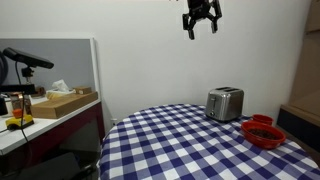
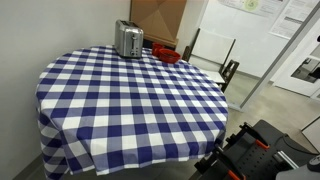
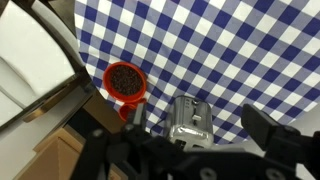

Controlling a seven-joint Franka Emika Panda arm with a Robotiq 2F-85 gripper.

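Observation:
High above the table, near the top of exterior view 1, my gripper [image 1: 203, 27] stands open with its fingers apart and nothing between them. In the wrist view the silver toaster [image 3: 189, 122] lies below, between the two dark fingers. The same toaster [image 1: 225, 103] stands upright on the table's back part. A red bowl [image 1: 263, 136] sits to its right, and dark brown contents fill its bottom in the wrist view. Just behind the bowl is a smaller red item [image 1: 262, 119], partly hidden.
A blue-and-white checked cloth [image 1: 165, 145] covers the table, and most of it is bare. Brown cardboard [image 1: 299, 125] stands behind the bowl at the right. A separate side table at left holds a wooden box [image 1: 66, 104] and other items.

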